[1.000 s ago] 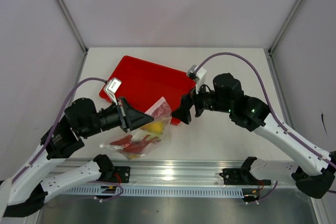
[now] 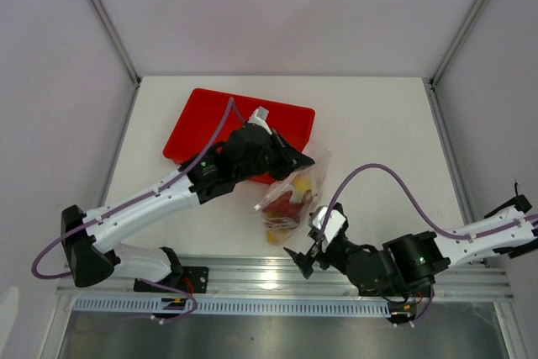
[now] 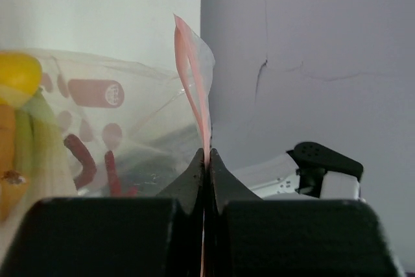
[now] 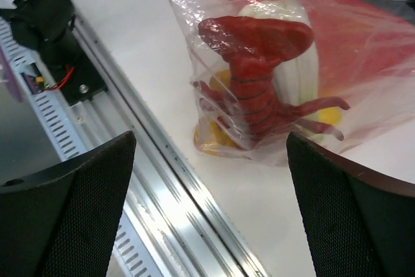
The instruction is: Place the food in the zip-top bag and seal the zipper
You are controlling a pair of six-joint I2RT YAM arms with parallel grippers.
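A clear zip top bag point(image 2: 286, 199) hangs from my left gripper point(image 2: 294, 157), which is shut on the bag's top edge, its pink zipper strip point(image 3: 189, 76) rising between the fingers in the left wrist view. Inside are a red lobster-shaped toy point(image 4: 253, 95), a yellow item point(image 3: 16, 72) and other pale green and orange food pieces. My right gripper point(image 2: 308, 250) stands open just below and right of the bag's lower part; in the right wrist view the bag lies beyond its fingers, with nothing clearly held.
A red bin point(image 2: 197, 119) sits at the back left of the white table. The right of the table is clear. A metal rail point(image 2: 252, 268) runs along the front edge.
My left gripper has moved right and toward the back, carrying the bag along. My right gripper has come down toward the front edge, below the bag.
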